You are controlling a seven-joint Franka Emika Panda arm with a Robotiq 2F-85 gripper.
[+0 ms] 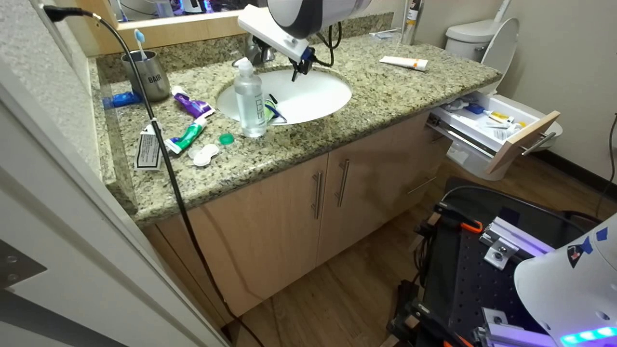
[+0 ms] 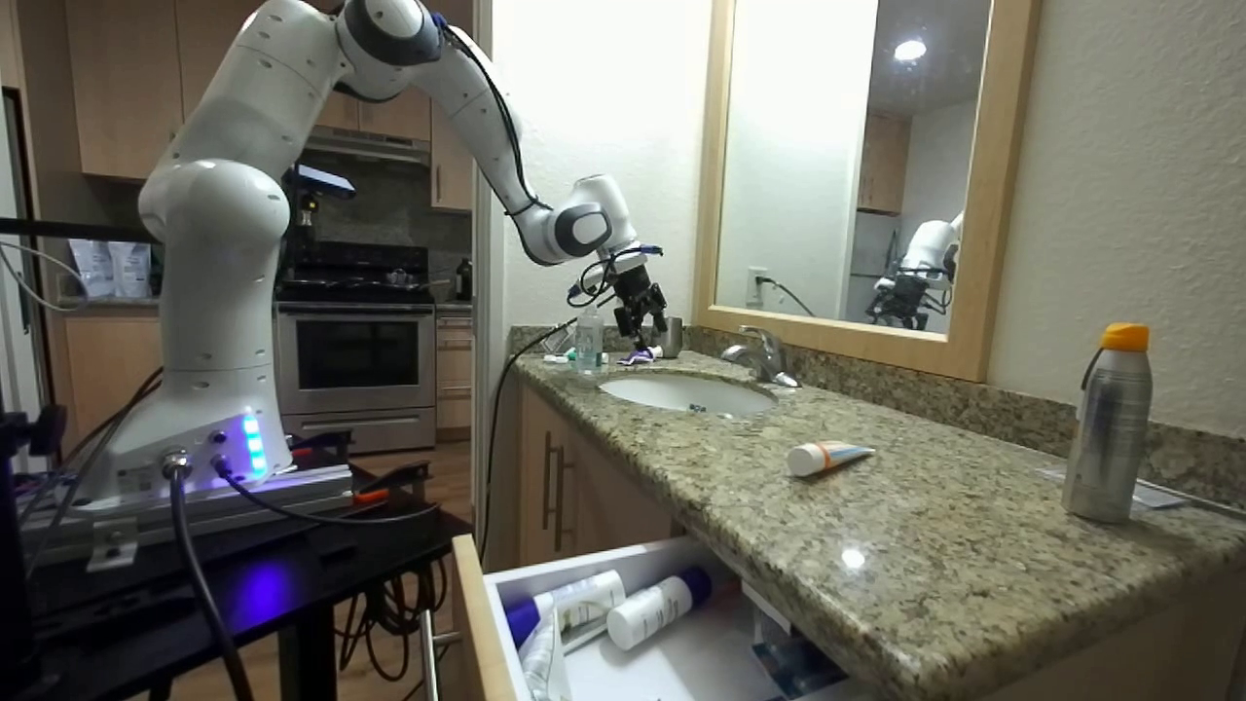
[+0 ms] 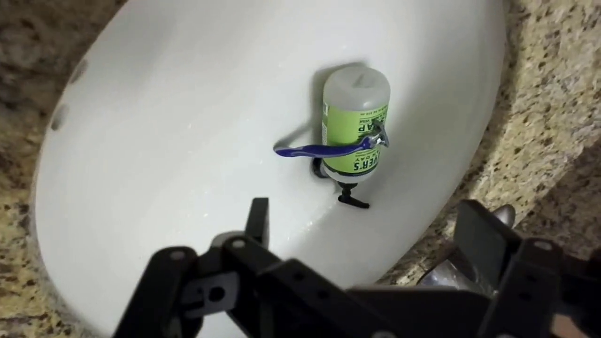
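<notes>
In the wrist view my gripper stands open above the white sink point(image 3: 169, 129), its fingers wide apart with nothing between them. Down in the basin lies a soap bottle point(image 3: 357, 121) with a green label and a black pump. A blue-purple razor point(image 3: 321, 150) rests across that bottle, its head over the label. From the side, the gripper point(image 2: 640, 333) hangs over the far end of the basin. The clear pump bottle point(image 1: 250, 101) on the sink's front rim hides part of the soap bottle and razor.
Left of the sink lie a purple tube point(image 1: 194, 105), a green tube point(image 1: 188, 136) and a green cap point(image 1: 226, 139), with a metal cup point(image 1: 147, 78) behind. The faucet point(image 2: 765, 354) rises at the sink's back. A white tube point(image 1: 403, 62) lies right; an open drawer point(image 1: 523, 144) juts out.
</notes>
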